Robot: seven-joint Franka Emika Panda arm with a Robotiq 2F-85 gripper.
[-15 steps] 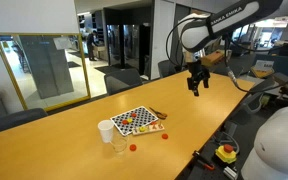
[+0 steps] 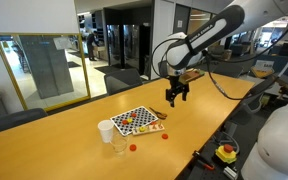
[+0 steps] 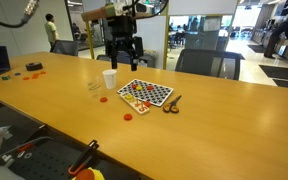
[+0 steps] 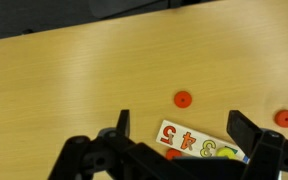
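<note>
My gripper (image 2: 177,99) hangs above the table with its fingers apart and empty. In the wrist view the dark fingers (image 4: 121,124) stand wide on either side. Below them lies a pale strip (image 4: 196,140) with coloured characters, partly hidden by the gripper; a red disc and a yellow piece show at its edge. Loose red discs lie on the wood: one disc (image 4: 183,99) just beyond the strip, another disc (image 4: 285,118) to the right. A checkered board (image 3: 159,93) with a few small coloured pieces on it lies beside the strip.
A white cup (image 2: 106,131) and a clear glass (image 2: 119,148) stand near the board. Scissors (image 3: 173,104) lie on the board's other side. Chairs stand along the table's far edge. Much of the wooden table (image 3: 234,130) is bare.
The table objects look unmoved.
</note>
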